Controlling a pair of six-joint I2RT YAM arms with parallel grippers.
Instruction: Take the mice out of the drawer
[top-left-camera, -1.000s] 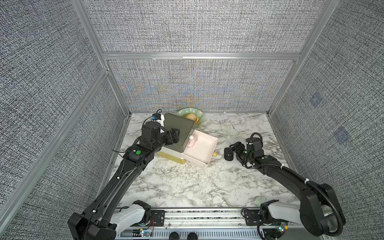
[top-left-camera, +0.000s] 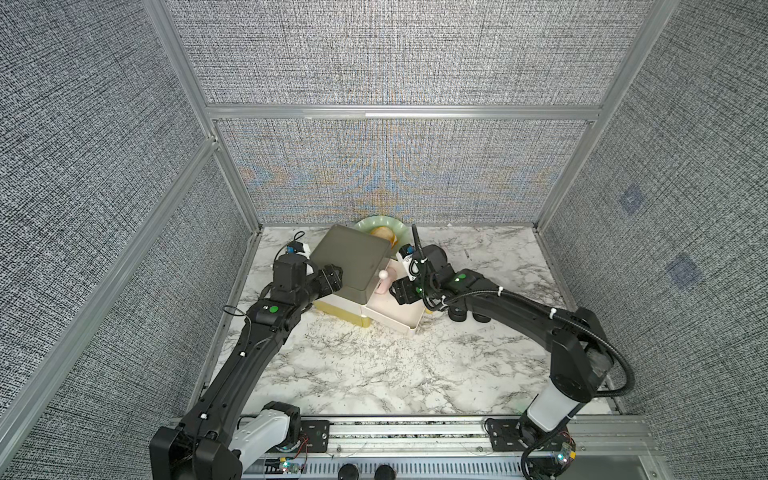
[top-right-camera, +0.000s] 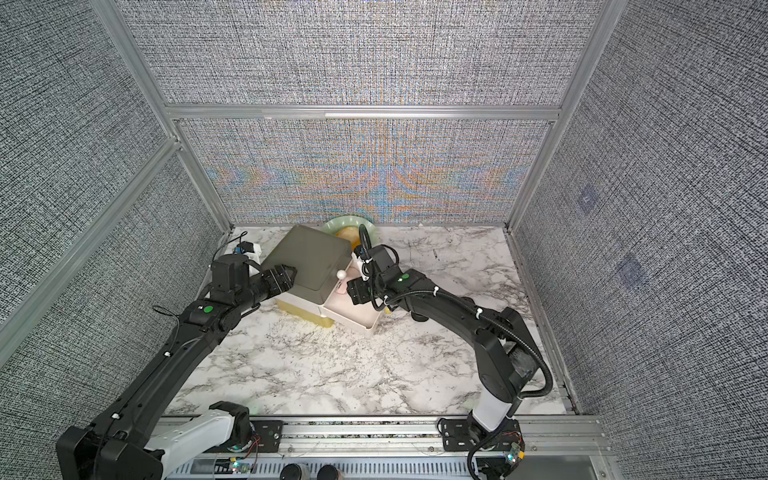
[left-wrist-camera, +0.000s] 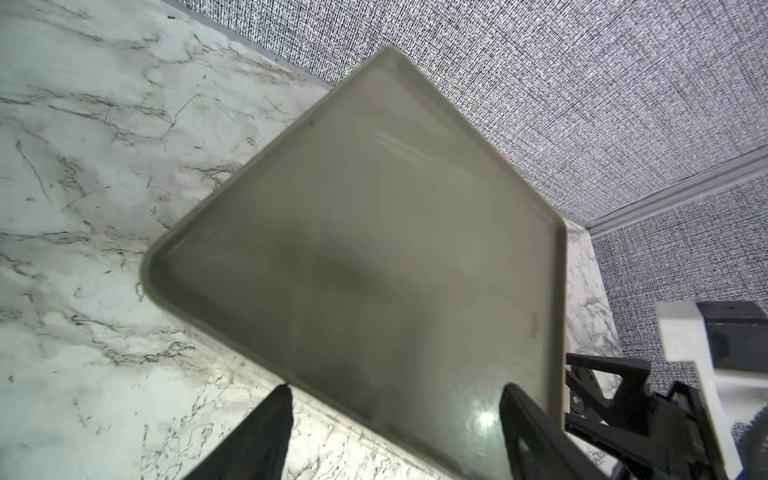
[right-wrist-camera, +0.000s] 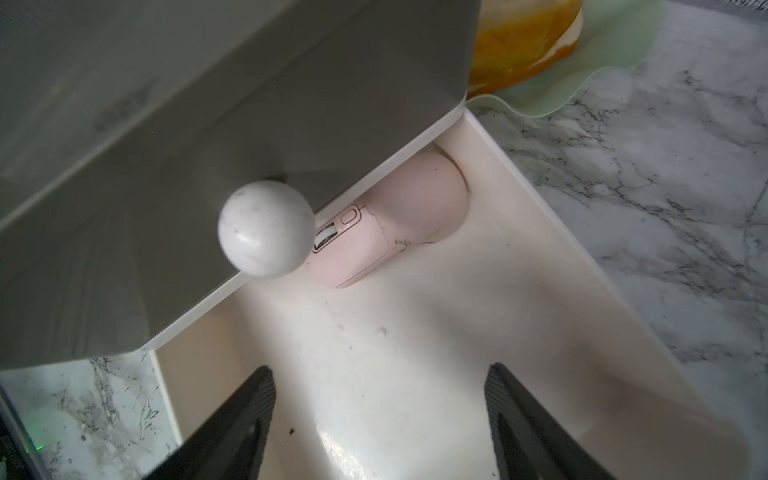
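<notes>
A pink mouse (right-wrist-camera: 408, 216) lies in the pulled-out white drawer (right-wrist-camera: 384, 360), against the cabinet's front and partly under its edge. My right gripper is over the drawer, its fingers (right-wrist-camera: 260, 408) apart and nothing between them. Above the cabinet's dark grey top (left-wrist-camera: 360, 240) hangs my left gripper, also with parted, empty fingers (left-wrist-camera: 276, 424). Black mice (top-left-camera: 457, 314) rest on the table right of the drawer, partly hidden under the right arm in the top left view.
A white round knob (right-wrist-camera: 266, 228) juts from the cabinet front near the pink mouse. Behind the cabinet is a green scalloped plate (top-left-camera: 369, 224) holding a bread-like item (top-left-camera: 384, 233). The front of the marble table (top-left-camera: 400, 376) is clear.
My right gripper has left the black mice, swinging left and back to over the drawer. The left gripper has drawn back slightly leftward. The pink mouse has stayed put.
</notes>
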